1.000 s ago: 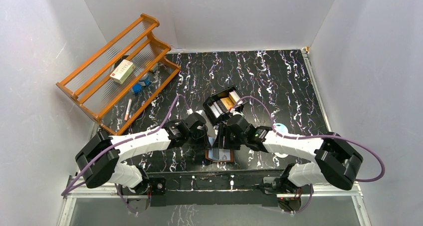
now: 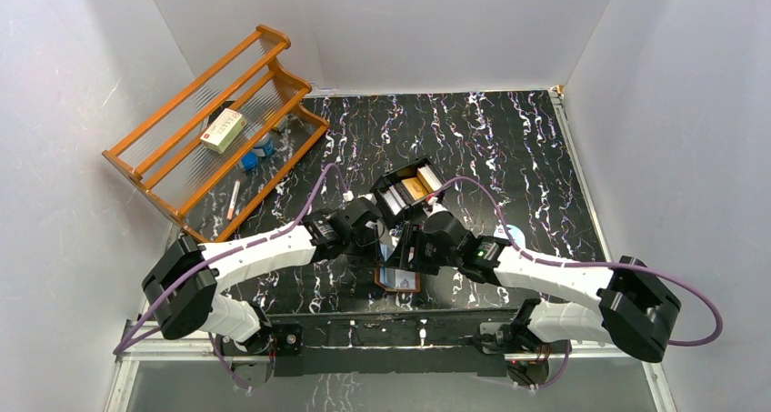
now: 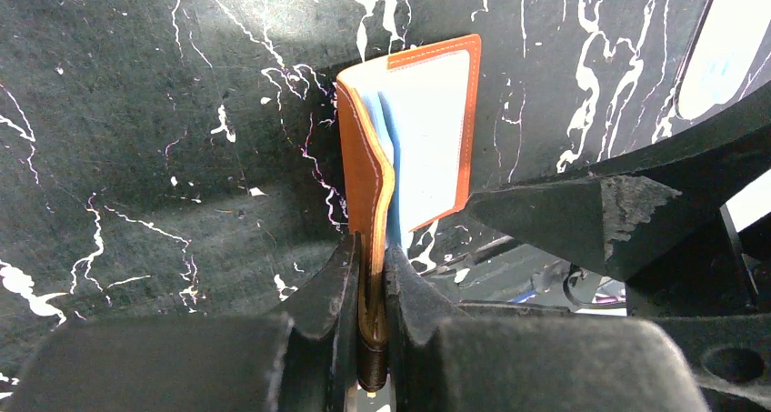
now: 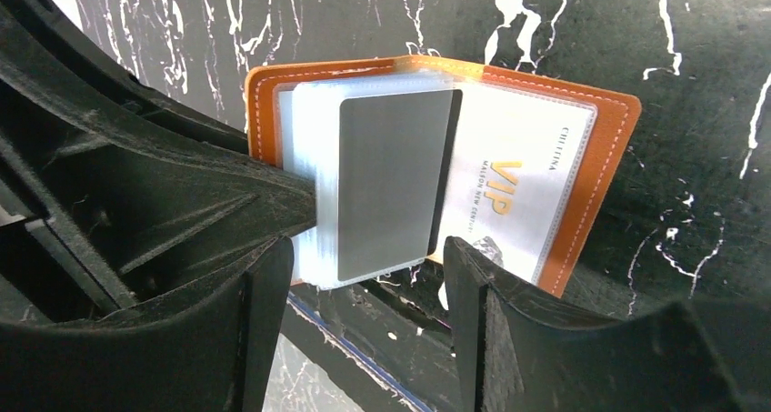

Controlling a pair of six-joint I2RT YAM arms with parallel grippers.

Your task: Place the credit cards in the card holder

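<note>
The orange-edged card holder [image 2: 399, 288] lies opened out on the table near its front edge. In the left wrist view its orange cover [image 3: 364, 171] stands up, and my left gripper is shut on that edge. From the right wrist view, clear sleeves [image 4: 314, 157] with a dark grey panel [image 4: 395, 175] fill one side. A white VIP card [image 4: 518, 166] shows in the other side. My right gripper stands part open above the holder, with no card visible between its fingers. A left gripper finger [image 4: 227, 194] rests against the sleeves' side.
Behind the arms sits a black box [image 2: 406, 190] with several compartments of cards. A wooden rack [image 2: 218, 139] with a small box on it fills the back left. A white round object [image 2: 511, 236] lies partly behind the right arm. The back right is clear.
My left gripper and the holder have shifted very little. The right arm's elbow has swung outward and slightly down, and its gripper has moved slightly right over the holder.
</note>
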